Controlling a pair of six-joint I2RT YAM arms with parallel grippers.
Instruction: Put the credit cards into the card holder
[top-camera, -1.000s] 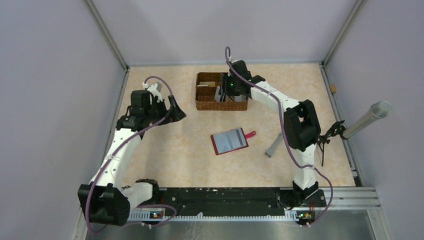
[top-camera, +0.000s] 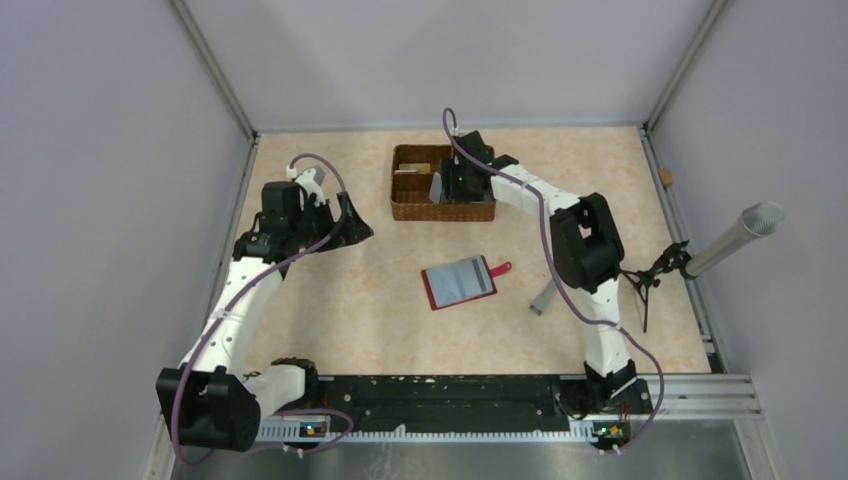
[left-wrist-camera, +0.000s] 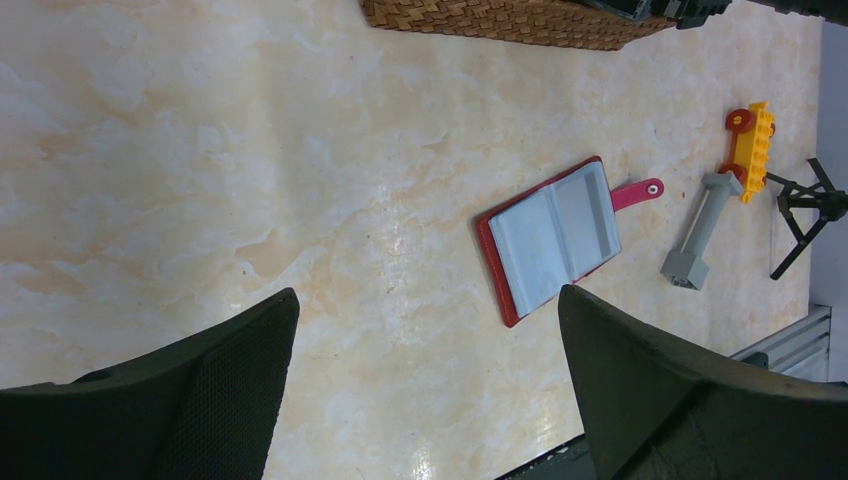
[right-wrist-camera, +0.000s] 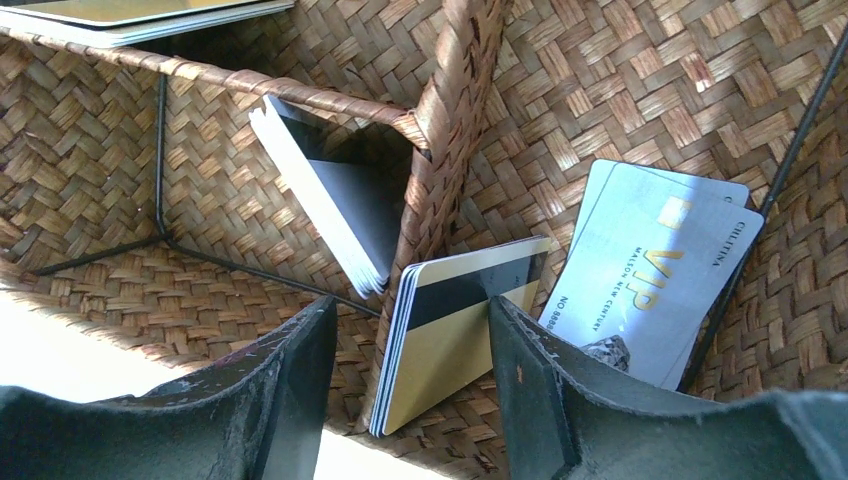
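Observation:
The card holder (top-camera: 459, 282) lies open on the table, red-edged with clear pockets and a red strap on its right; it also shows in the left wrist view. My right gripper is inside the basket, its fingers parted. A stack of gold-and-black cards (right-wrist-camera: 450, 318) leans on the divider between those fingers. The right finger (right-wrist-camera: 510, 345) overlaps the stack; the left one stands clear of it. Silver VIP cards (right-wrist-camera: 655, 265) lie flat to the right. My left gripper stands open and empty above bare table, left of the holder.
The wicker basket (top-camera: 442, 212) has compartments, with white-edged cards (right-wrist-camera: 320, 200) and gold cards (right-wrist-camera: 150, 20) in them. Right of the holder lie a grey block piece (left-wrist-camera: 703, 232), a yellow toy vehicle (left-wrist-camera: 755, 150) and a black stand (left-wrist-camera: 805, 212). The table's left side is clear.
The right gripper has shifted slightly left and lower inside the basket, and its elbow has swung left. The left arm, basket and card holder look unmoved.

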